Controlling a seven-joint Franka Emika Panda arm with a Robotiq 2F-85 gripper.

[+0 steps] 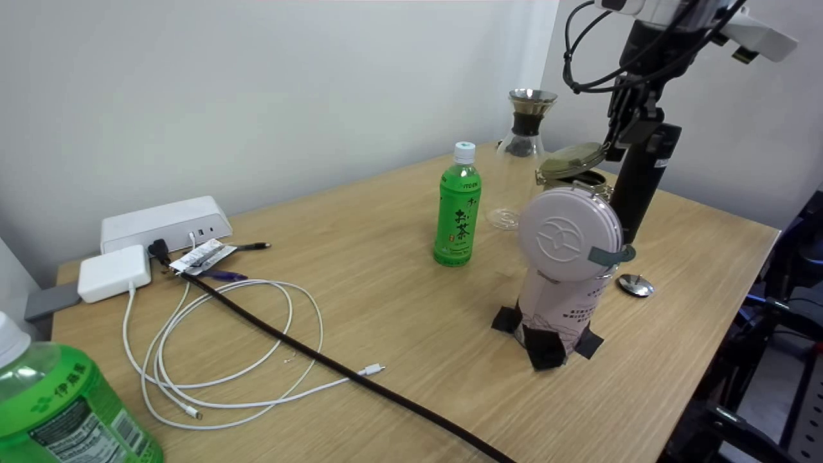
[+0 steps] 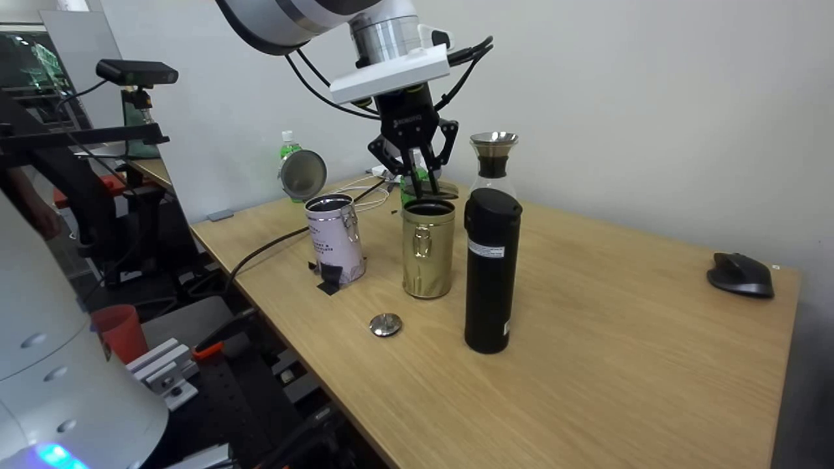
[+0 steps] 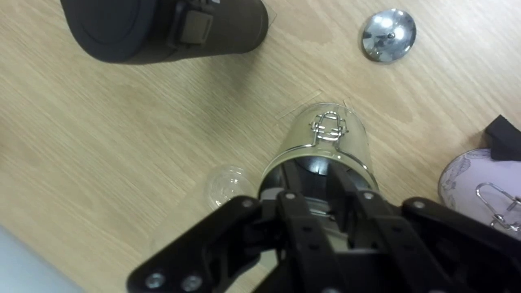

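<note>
The gold canister [image 2: 427, 258] stands upright on the table with its mouth partly uncovered. Its hinged lid [image 1: 572, 159] is tilted up, the side towards my gripper raised clear of the rim. My gripper [image 2: 426, 195] points down over the canister mouth, its fingers close together and shut on the lid's edge. From the wrist view, the gripper covers most of the lid, so the exact contact is hidden. The wire clasp [image 3: 330, 127] on the canister's front hangs loose.
A pink canister [image 2: 336, 242], lid open, is taped down beside the gold one. Close on the other side stands a black flask [image 2: 492, 273]. A small metal lid [image 2: 385, 324], glass carafe [image 1: 518, 170] and green bottle [image 1: 459, 208] are nearby. The table right of the flask is mostly clear.
</note>
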